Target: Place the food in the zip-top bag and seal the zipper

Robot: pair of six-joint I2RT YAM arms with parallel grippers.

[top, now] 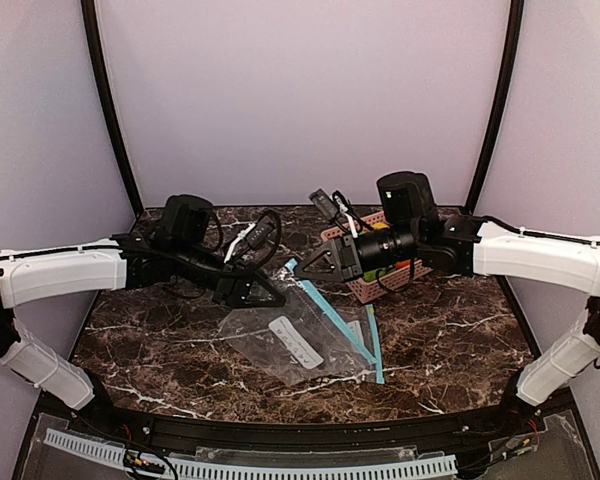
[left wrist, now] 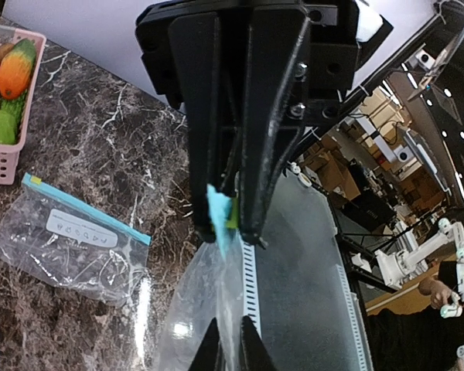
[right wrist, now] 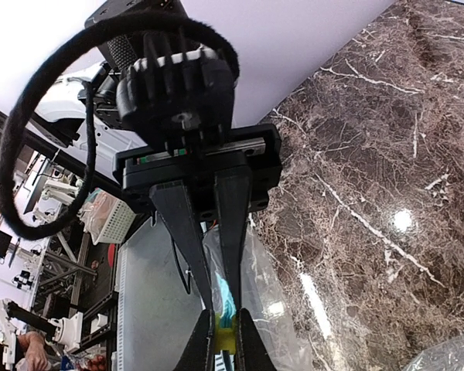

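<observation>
A clear zip bag (top: 255, 335) with a blue zipper strip (top: 330, 315) has its upper corner raised off the table. My right gripper is shut on that corner, with the yellow slider (right wrist: 226, 340) between its fingers. Low over the bag's left side, my left gripper stands part open, its fingers to either side of the clear film. The food, colourful fruit and vegetable pieces (left wrist: 15, 66), sits in a pink basket (left wrist: 29, 116) behind the right gripper. Whether the raised bag's mouth is open cannot be told.
A second clear bag (left wrist: 66, 243) with a blue zipper lies flat on the dark marbled table (top: 150, 350), beside the raised one. The table's left part is free. The two grippers are close together over the bag.
</observation>
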